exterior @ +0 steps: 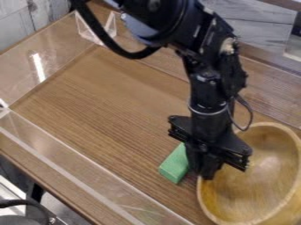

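Observation:
My black gripper (206, 161) is low at the right, over the left rim of a yellow-tan oval bowl (253, 185) and shut on that rim, though its fingertips are partly hidden. A green block (175, 164) lies on the wooden table just left of the bowl, partly behind the gripper.
The wooden table (94, 114) is mostly clear to the left and centre. A clear plastic edge runs along the left and front, with dark cables at the lower left. A transparent object stands at the top left, and a wall is at the back right.

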